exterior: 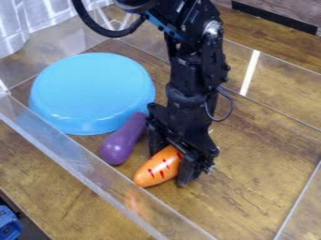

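The black gripper (175, 145) hangs low over the wooden floor, its fingers down around the upper part of an orange carrot-like toy (156, 169) with dark marks. Whether it is shut on the toy cannot be told, as the dark fingers hide that part. A purple eggplant-like toy (120, 141) lies just left of the carrot, apart from the gripper.
A large blue round object (82, 98) lies at the left, behind the toys. A clear plastic edge runs diagonally along the lower left, close to the carrot. The wooden floor to the right is clear.
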